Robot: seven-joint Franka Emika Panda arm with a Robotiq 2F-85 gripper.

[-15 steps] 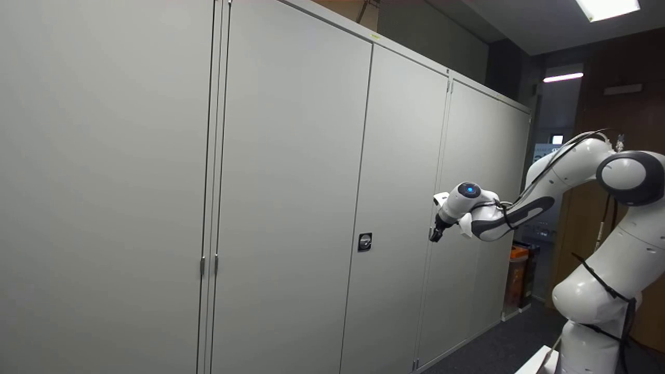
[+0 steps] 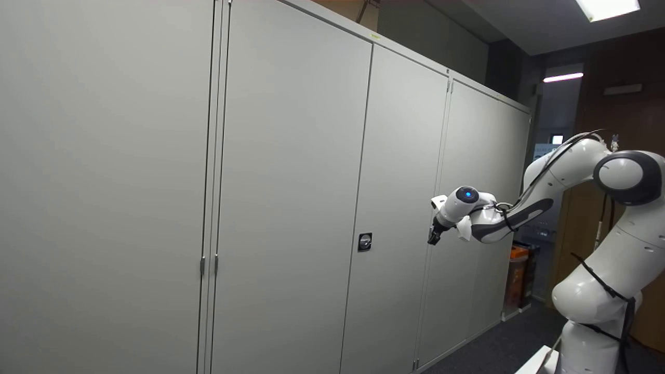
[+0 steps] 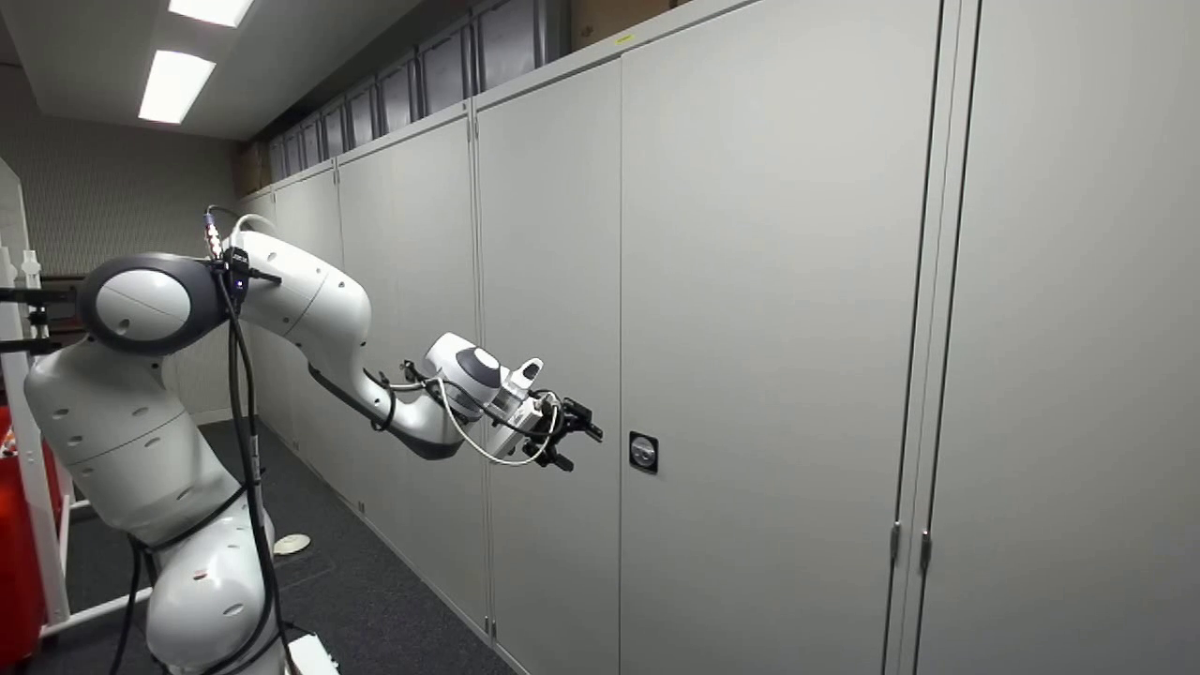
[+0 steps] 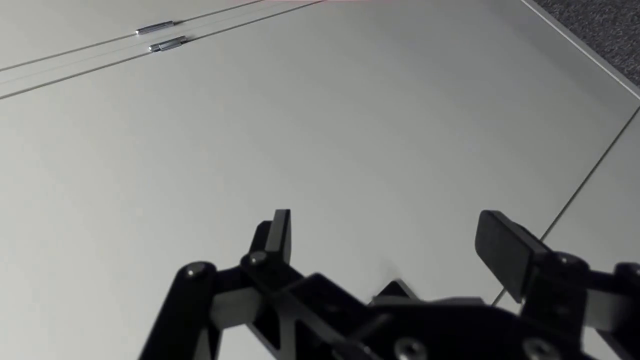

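Note:
A tall light-grey cabinet [image 2: 287, 187] fills most of the scene, its doors closed. On one door sits a square black plate with a round silver handle [image 2: 364, 242]; exterior view 2 shows the same handle [image 3: 643, 452] beside the door seam. My gripper [image 3: 580, 448] is open, apart from the handle in both exterior views, with nothing between its fingers. In the wrist view the black fingers [image 4: 279, 237] stand wide apart in front of the bare door [image 4: 360, 150]. A dark corner [image 4: 394, 289], perhaps the handle plate, peeks out above the gripper body; the rest of it is hidden.
Silver hinges [image 4: 168, 43] line the far seam in the wrist view. Grey boxes [image 3: 444, 67] stand on top of the cabinet. Dark carpet [image 3: 360, 596] lies along its foot. An orange-topped container [image 2: 516, 268] stands beyond the cabinet's far end.
The gripper and wrist have shifted slightly left and a little lower in exterior view 1. The cabinet doors and handle look the same.

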